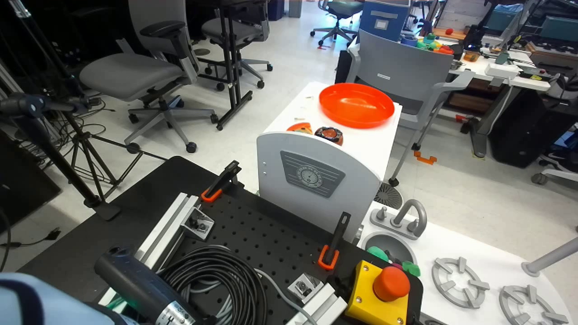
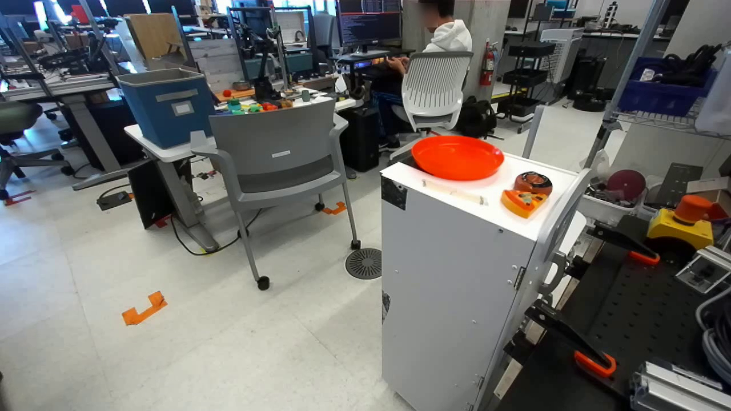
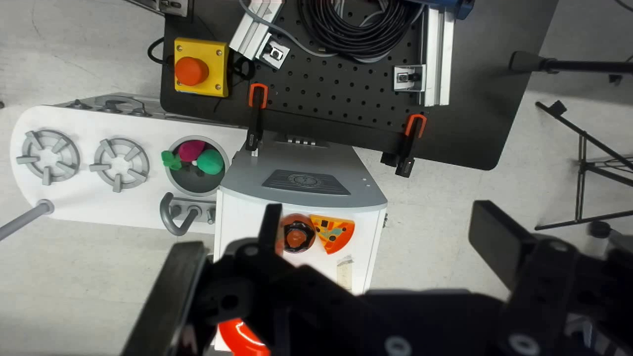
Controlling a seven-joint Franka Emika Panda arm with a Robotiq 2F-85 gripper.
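My gripper stands open in the wrist view, its fingers wide apart and nothing between the tips. Below it is the white cabinet top (image 2: 438, 188). On that top lie an orange pizza-slice toy (image 3: 338, 236) and a round brown-and-orange doughnut-like toy (image 3: 296, 234), side by side near the grey curved panel (image 1: 282, 157). A red-orange round tray (image 2: 457, 157) rests at the cabinet's other end; my gripper hides most of it in the wrist view. Neither exterior view shows the gripper.
Beside the cabinet, a toy sink (image 3: 196, 189) holds green and purple toys, with grey burners (image 3: 121, 163) farther along the white counter. Two clamps (image 3: 256, 121) grip the black table edge. A yellow box with a red button (image 1: 379, 292) and coiled cables (image 1: 216, 281) occupy the table.
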